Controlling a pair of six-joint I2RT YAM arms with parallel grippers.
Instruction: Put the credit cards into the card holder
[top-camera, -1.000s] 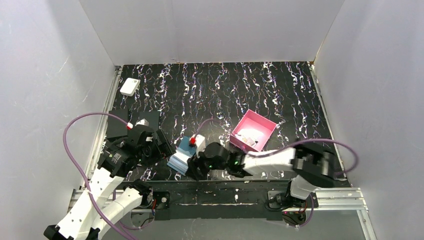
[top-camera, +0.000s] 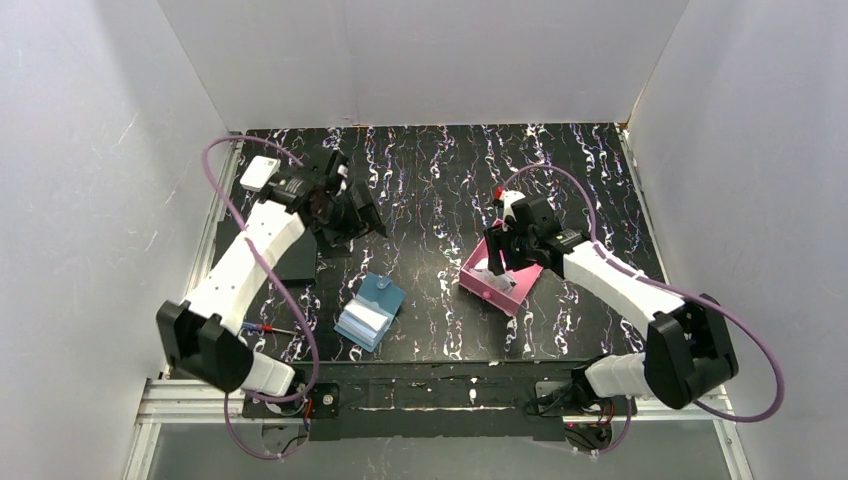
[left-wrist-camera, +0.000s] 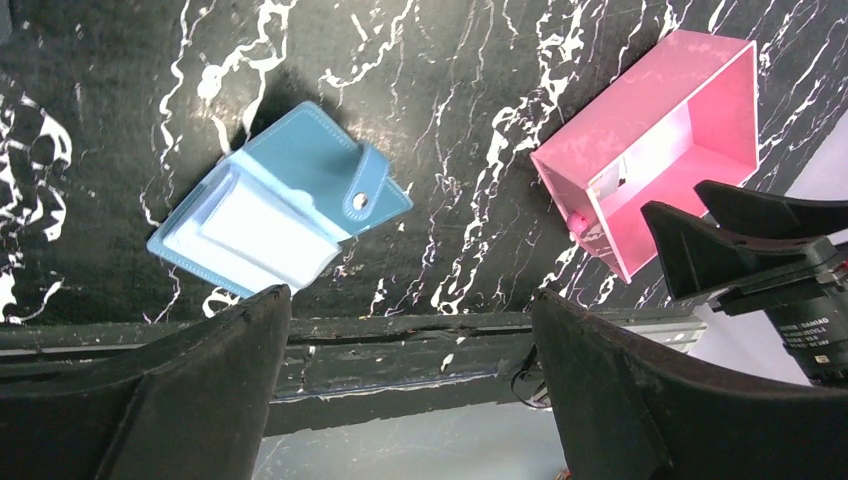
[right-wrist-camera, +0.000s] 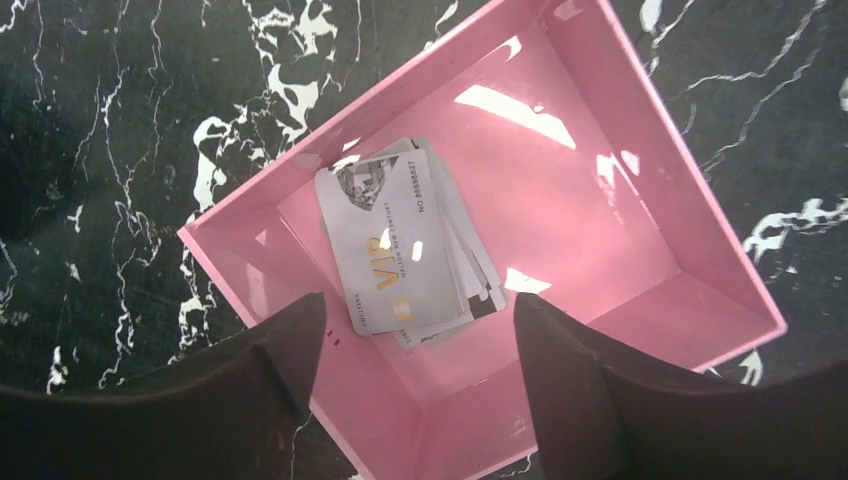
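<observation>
Several loose cards (right-wrist-camera: 385, 250) lie stacked near one corner of the pink box (right-wrist-camera: 690, 240), a silver VIP card on top. Above the box, my right gripper stands with its fingers apart and nothing between them, not touching the cards. The blue card holder (left-wrist-camera: 305, 150) lies unfolded on the table, its snap strap to one side and white sleeves (left-wrist-camera: 265, 235) facing up; whether cards sit in them I cannot tell. My left gripper is raised behind the holder, open and empty.
A white block (top-camera: 259, 173) sits at the far left, partly behind my left arm. A dark flat panel (top-camera: 297, 262) and a red-handled screwdriver (top-camera: 268, 328) lie on the left side. The table's middle and back are clear.
My right gripper has left the holder and swung right over the pink box. The left one has moved away toward the back of the table. Holder and box stay put.
</observation>
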